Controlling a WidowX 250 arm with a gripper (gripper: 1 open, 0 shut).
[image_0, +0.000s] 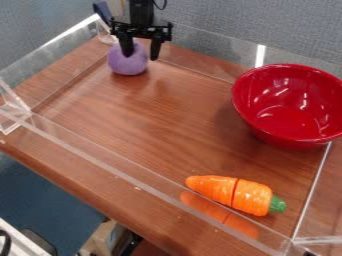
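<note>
At the back left of the wooden surface a round purple object (128, 62) sits under my black gripper (140, 45), whose fingers come down around and just above it. Whether they are shut on it or only over it is unclear. A red bowl (286, 108) stands at the right, and a toy carrot (230, 190) with a green tip lies at the front right.
Clear low walls (94, 156) edge the wooden tabletop (154, 120). Its middle and left are otherwise bare. A grey wall rises behind.
</note>
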